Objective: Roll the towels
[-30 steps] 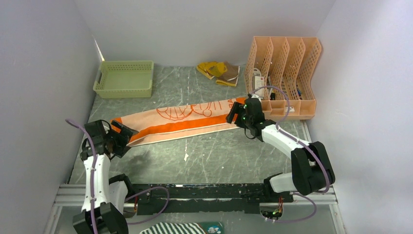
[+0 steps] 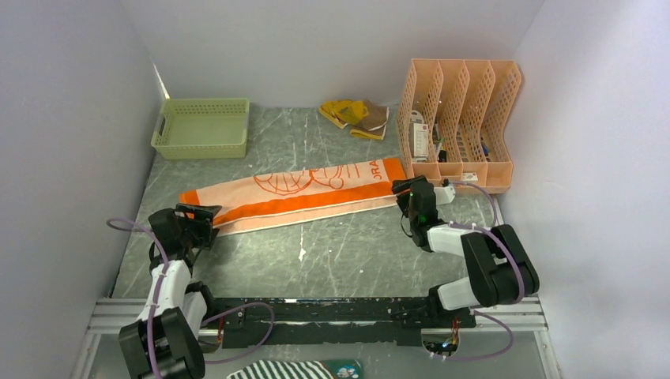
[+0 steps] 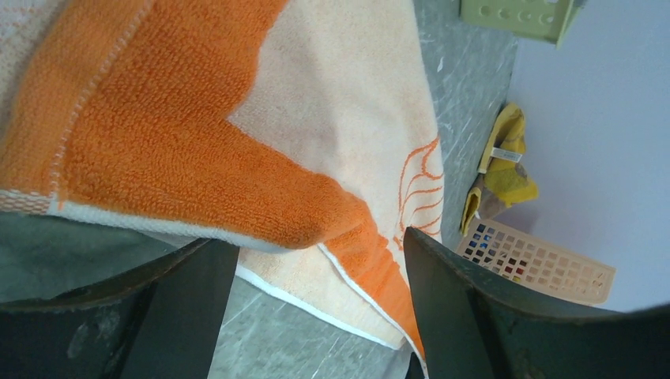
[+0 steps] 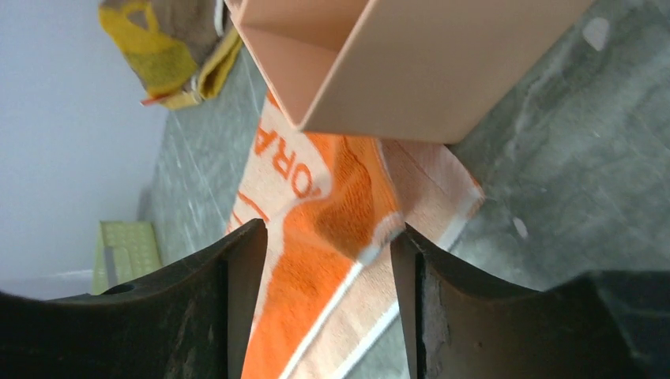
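An orange and cream towel (image 2: 300,197) lies lengthwise folded across the table. My left gripper (image 2: 207,221) is at its left end; in the left wrist view its open fingers (image 3: 158,308) sit either side of a raised folded orange edge (image 3: 197,181). At the right end, beside the organizer, my right gripper (image 2: 404,191) is open, its fingertips around a folded orange and white corner (image 4: 355,213). Whether either touches the cloth is unclear.
A peach organizer (image 2: 466,118) stands at the back right, very near the right gripper. A green basket (image 2: 197,126) is at the back left, a yellow-brown cloth (image 2: 348,114) at the back middle. The front table is clear.
My right gripper has moved right and down toward the towel's end corner, and turned. My left gripper has moved slightly right and down at the left end. The towel looks unchanged.
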